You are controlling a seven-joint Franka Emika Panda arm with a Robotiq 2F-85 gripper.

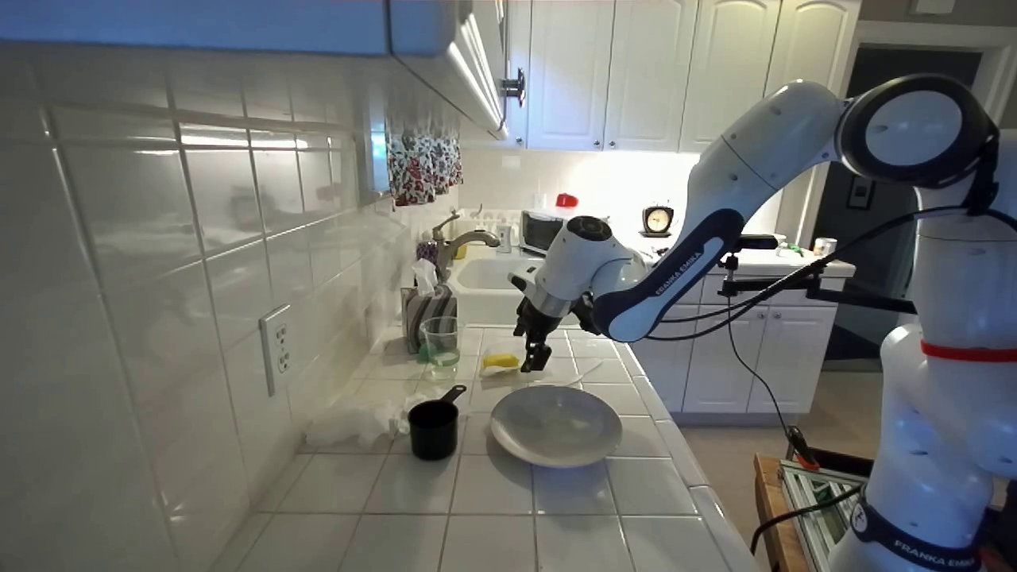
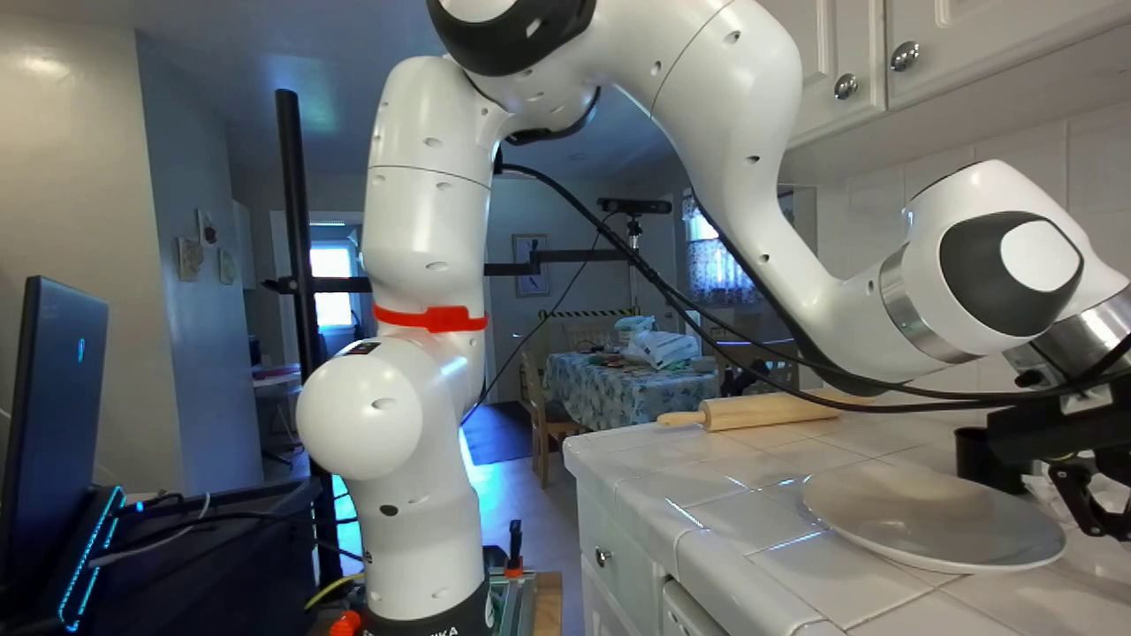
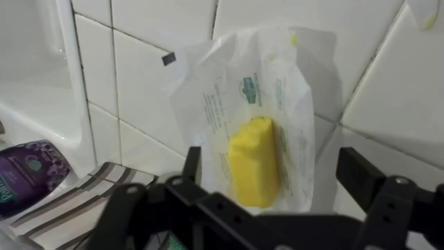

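A yellow block of butter (image 3: 254, 164) lies on its unfolded white wrapper (image 3: 245, 93) on the tiled counter; from exterior view 1 the butter (image 1: 500, 361) appears near the sink. My gripper is open, its two black fingers wide apart in the wrist view, with the butter between and beyond them. Nothing is held. In exterior view 1 the gripper (image 1: 535, 359) hangs just right of the butter, above the counter. A grey plate (image 1: 557, 426) sits nearer that camera, with a black measuring cup (image 1: 434, 429) to its left.
By the wall stand a clear plastic cup (image 1: 440, 348) and a striped tissue box (image 1: 426, 319). Crumpled clear plastic (image 1: 353, 423) lies behind the measuring cup. The sink (image 1: 486, 276) is beyond. A rolling pin (image 2: 758, 412) rests at the counter's end. Front tiles are clear.
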